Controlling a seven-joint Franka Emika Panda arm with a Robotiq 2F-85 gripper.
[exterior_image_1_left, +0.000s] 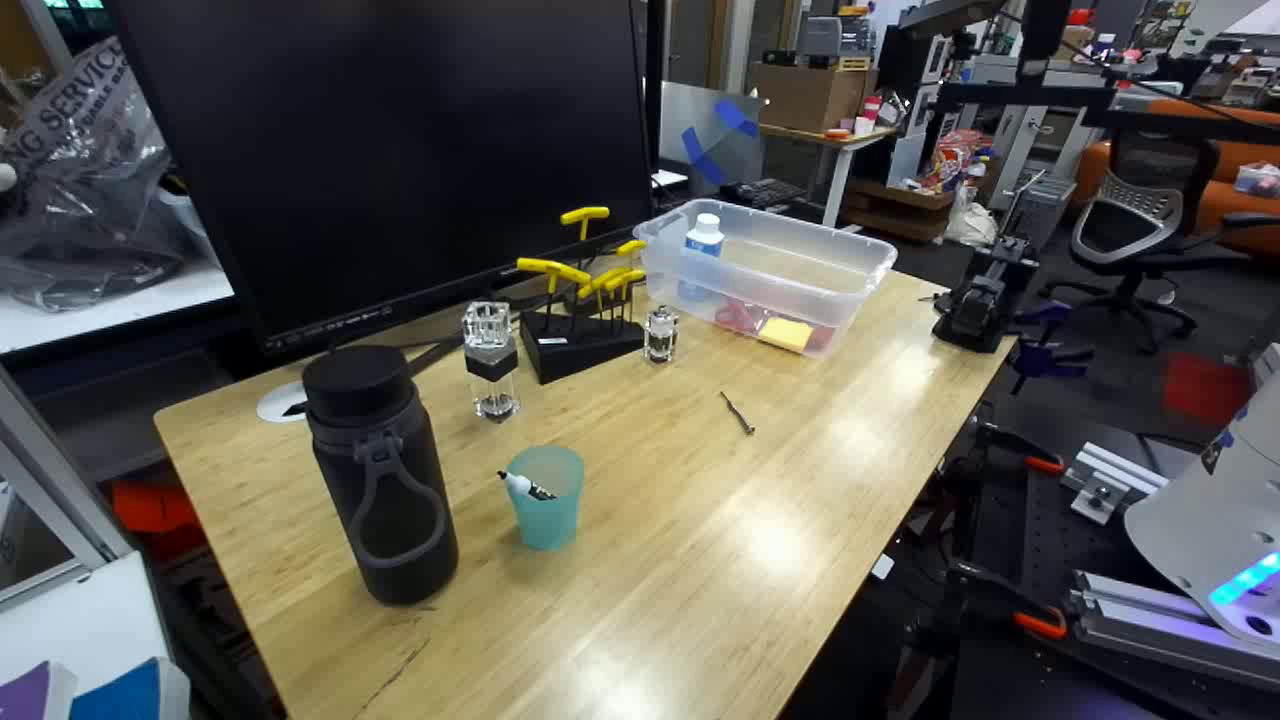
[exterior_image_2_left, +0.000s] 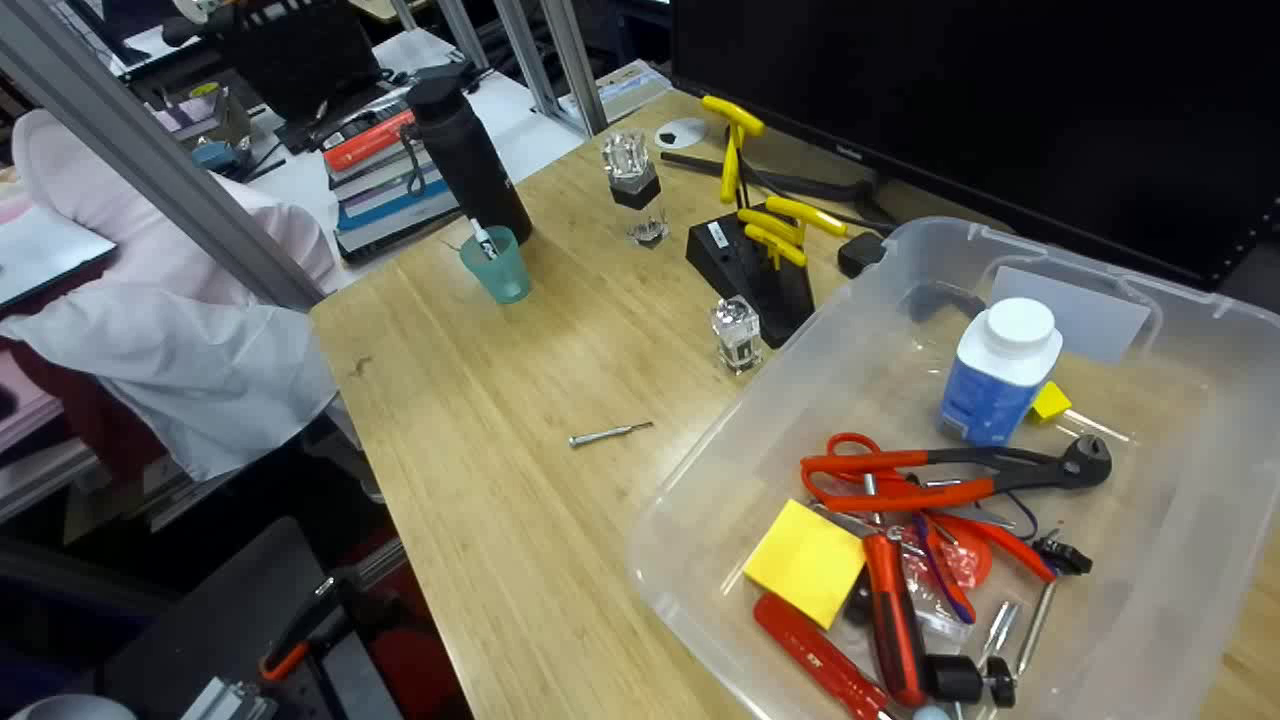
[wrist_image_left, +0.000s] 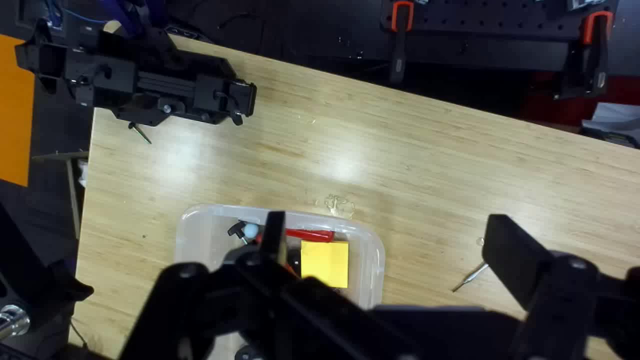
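Observation:
High above the table, my gripper stands open, its fingers wide apart and nothing between them. Below it in the wrist view lie the clear plastic bin (wrist_image_left: 375, 264) and, to the right, a small metal screwdriver (wrist_image_left: 471, 276) partly covered by a finger. Exterior view 2 shows the screwdriver (exterior_image_2_left: 611, 434) lying alone on the bare wood, left of the bin (exterior_image_2_left: 672, 564). Inside the bin are a yellow sticky-note pad (exterior_image_2_left: 806, 562), red-handled pliers (exterior_image_2_left: 960, 470) and a white-and-blue bottle (exterior_image_2_left: 1002, 370). A teal cup (exterior_image_1_left: 548, 498) holds a marker (exterior_image_1_left: 525, 485). Neither exterior view shows the gripper.
A tall black flask (exterior_image_1_left: 381, 480) stands beside the cup. Along the monitor (exterior_image_1_left: 396, 144) are a clear grinder (exterior_image_1_left: 489, 362), a smaller shaker (exterior_image_1_left: 660, 335) and a black stand (exterior_image_1_left: 582, 346) of yellow-handled hex keys. The table's front half is mostly free.

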